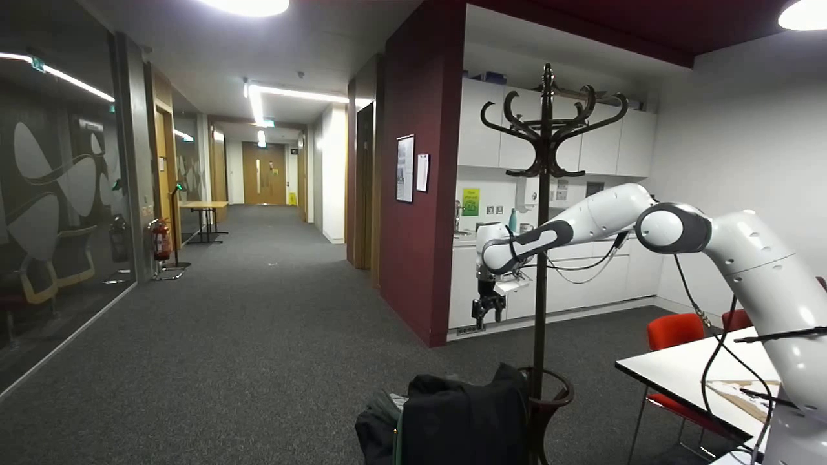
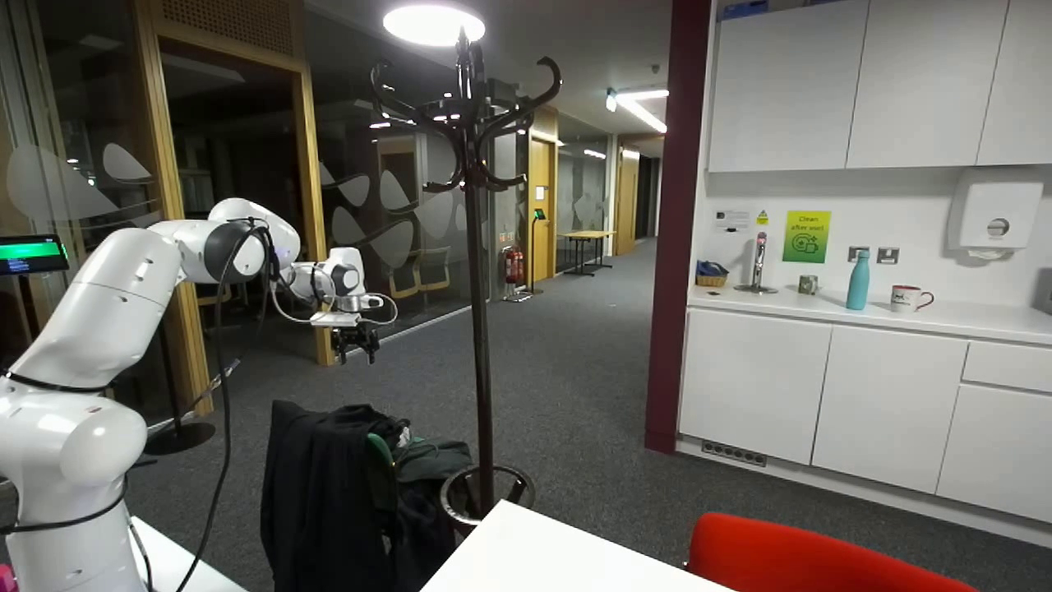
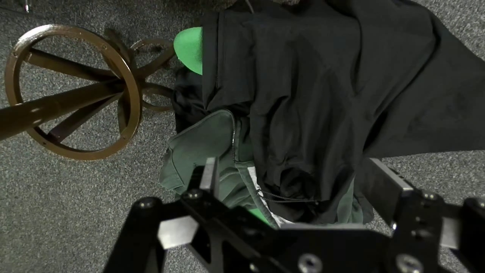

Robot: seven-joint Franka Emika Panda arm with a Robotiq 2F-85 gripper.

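My gripper is open, its two fingers well apart with nothing held between them. In the wrist view it points down over a black jacket [image 3: 309,82] and a dark green garment [image 3: 204,138], both draped on a chair whose green back [image 3: 190,49] peeks out. The clothes lie clearly below the fingertips, as the black jacket [image 2: 316,493] in exterior view 2 also shows. Beside them stands a dark brown coat stand [image 1: 541,310]; its hooks [image 1: 546,132] are bare.
A white table [image 2: 562,557] and a red chair [image 2: 789,552] stand near the stand. The kitchen counter [image 2: 888,321] carries a teal bottle [image 2: 859,281] and a mug [image 2: 909,298]. Open carpet stretches down the corridor [image 1: 263,310].
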